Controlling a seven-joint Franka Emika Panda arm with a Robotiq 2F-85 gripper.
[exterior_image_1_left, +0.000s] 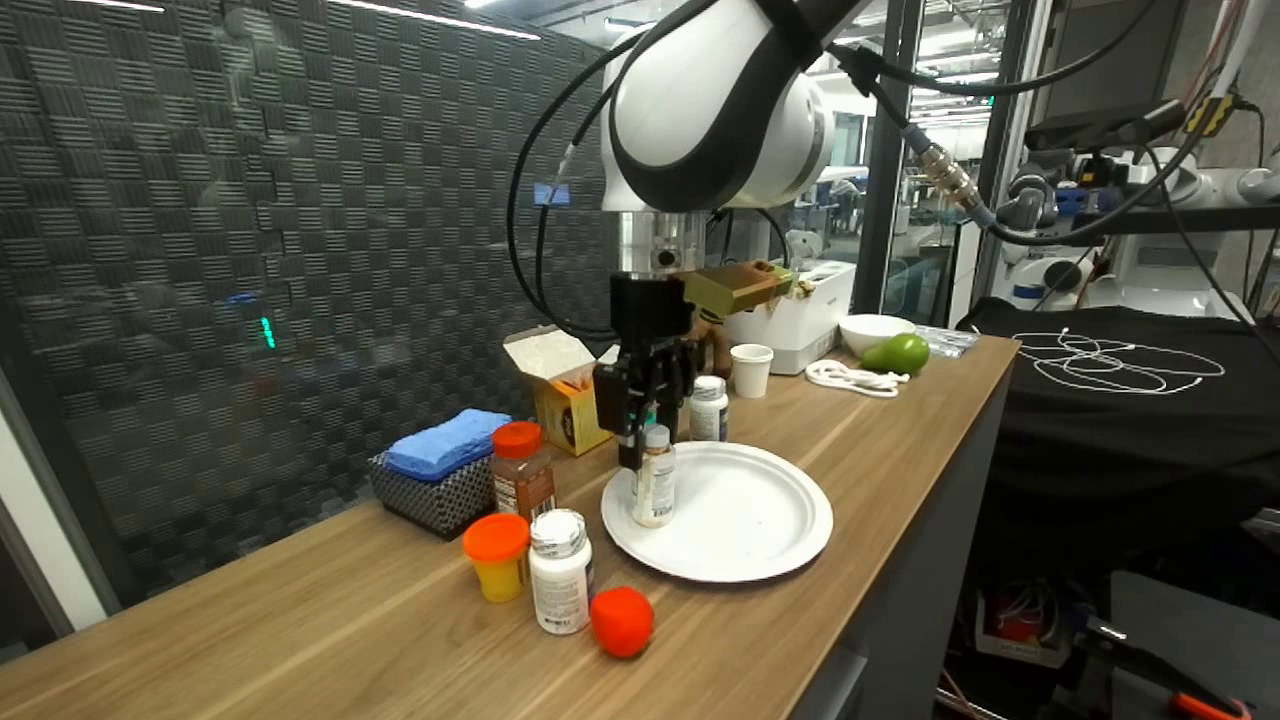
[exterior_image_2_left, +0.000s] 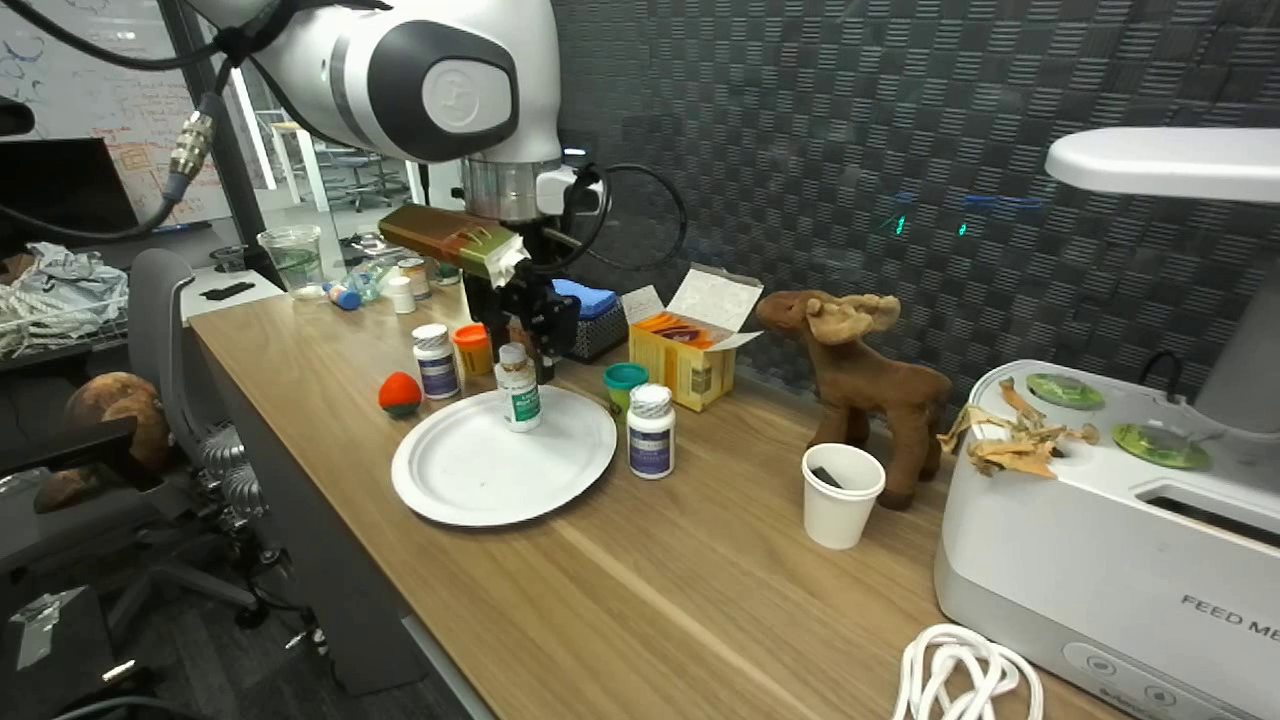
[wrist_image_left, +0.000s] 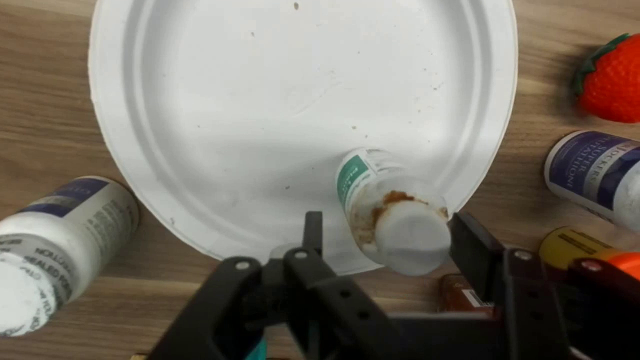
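Note:
A small clear bottle (wrist_image_left: 393, 204) with a white cap and a green-and-white label stands upright on the white plate (exterior_image_1_left: 768, 510), near its rim. In the wrist view my gripper has its fingers on either side of the bottle's upper part. The right finger is at or very near the cap, while a gap shows on the left, so the gripper is open. Exterior view 2 has the bottle (exterior_image_2_left: 518, 402) on the far part of the plate (exterior_image_2_left: 438, 480), with the gripper's dark fingers just behind it.
White supplement bottles (exterior_image_1_left: 560, 582) (exterior_image_2_left: 651, 438) flank the plate. Nearby are a toy strawberry (exterior_image_1_left: 623, 622), an orange-lidded tub (exterior_image_1_left: 498, 564), a red-capped jar (exterior_image_1_left: 523, 480) and a yellow box (exterior_image_2_left: 684, 360). Bare tabletop lies in front of the paper cup (exterior_image_2_left: 840, 504).

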